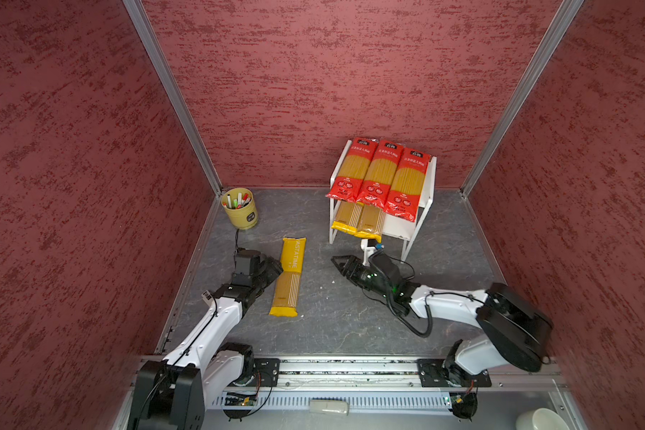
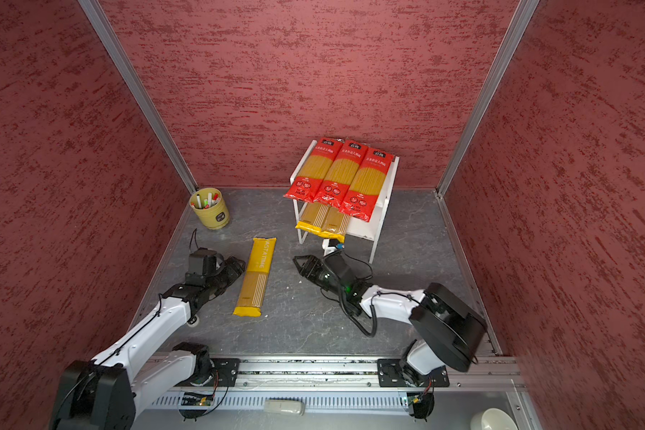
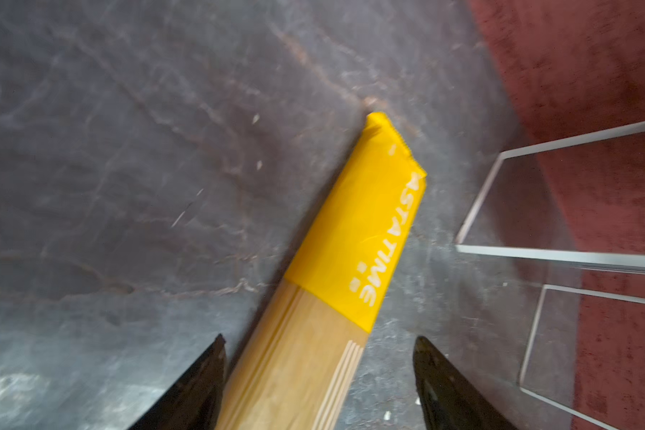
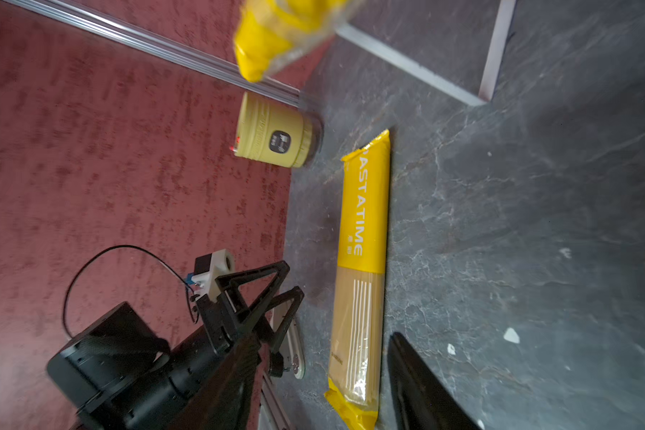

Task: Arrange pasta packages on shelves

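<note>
A loose yellow pasta package (image 1: pixel 288 278) lies flat on the floor at centre-left. My left gripper (image 1: pixel 276 266) is just left of it; in the left wrist view its open fingers frame the package. My right gripper (image 1: pixel 340 263) stands open in front of the white shelf (image 1: pixel 408 228), right of the package, holding nothing. Three red pasta packages (image 1: pixel 378 175) lie side by side on the top level. Two yellow packages (image 2: pixel 315 217) lie on the lower level, front ends sticking out, with bare shelf to their right.
A yellow cup of markers (image 1: pixel 239 213) stands at the back left. The floor between the grippers and in front of them is clear except for the loose yellow package. Red walls enclose the area.
</note>
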